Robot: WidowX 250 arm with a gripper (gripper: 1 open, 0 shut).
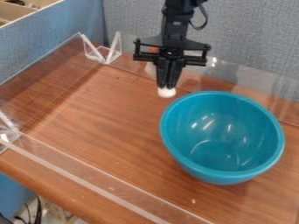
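My black gripper (169, 82) hangs over the wooden table at the back, just left of and behind a large teal bowl (222, 140). A small white piece (166, 92) shows at the tip of the gripper; whether it is part of the fingers or a separate thing is unclear. The fingers look close together, with their gap hard to make out. The bowl looks empty.
Clear plastic walls with white corner brackets (101, 50) edge the table. A grey padded wall (254, 35) stands behind. The wooden surface (93, 114) left of the bowl is clear. Cables lie below the front left edge.
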